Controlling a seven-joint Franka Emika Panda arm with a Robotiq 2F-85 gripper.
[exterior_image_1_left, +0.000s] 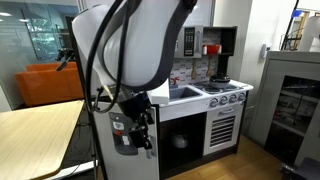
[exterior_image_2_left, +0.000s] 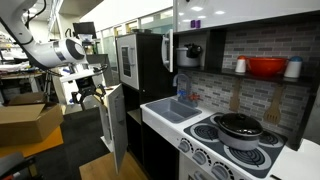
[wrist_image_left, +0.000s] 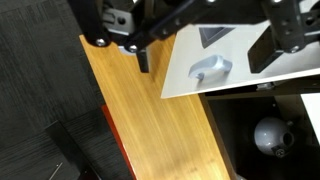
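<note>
A white cabinet door (exterior_image_2_left: 120, 125) stands swung out from the play kitchen, its edge facing the front in exterior view 2. Its pale grey handle (wrist_image_left: 210, 67) shows in the wrist view, in the gap between my two spread fingers. My gripper is open and over the door; whether a finger touches the door is unclear. In exterior view 1 the dark gripper (exterior_image_1_left: 138, 132) is in front of the door's face (exterior_image_1_left: 120, 155) and partly covers it. Inside the dark open compartment sits a grey round pot (wrist_image_left: 272, 135).
The sink (exterior_image_2_left: 178, 108) and the stove with a lidded black pot (exterior_image_2_left: 240, 130) are on the counter. A red bowl (exterior_image_2_left: 267, 65) stands on the shelf above. Wooden floor (wrist_image_left: 150, 110) lies clear below the door. A wooden table (exterior_image_1_left: 35, 140) is at the left.
</note>
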